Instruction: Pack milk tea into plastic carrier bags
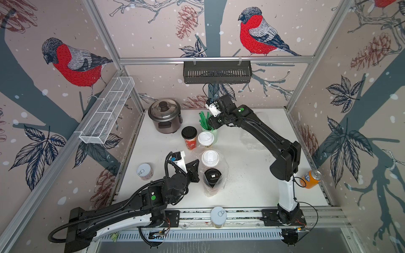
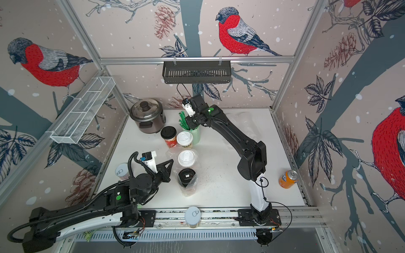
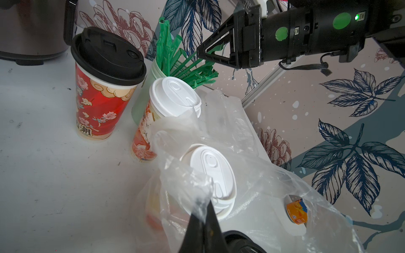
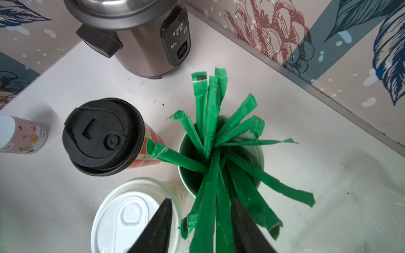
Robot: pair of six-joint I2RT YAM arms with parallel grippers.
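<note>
A clear plastic bag (image 3: 270, 189) stands around a white-lidded cup (image 1: 210, 158) and a black-lidded cup (image 1: 212, 175) at the table's middle. My left gripper is shut on the bag, whose film gathers to a point at its fingertips. Behind the bag stand another white-lidded cup (image 4: 130, 219) and a red cup with a black lid (image 3: 99, 92). Over the pale green straw holder (image 4: 260, 158), my right gripper is open, its fingers on either side of green-wrapped straws (image 4: 211, 122). Whether they touch the straws I cannot tell.
A rice cooker (image 1: 165, 114) stands at the back left. Lidded paper tubs sit at the left (image 1: 144, 171) and on the front edge (image 1: 218, 216). An orange can (image 1: 311, 179) is at the far right. Another clear bag (image 4: 371, 219) lies behind the right arm; the table's right-front area is free.
</note>
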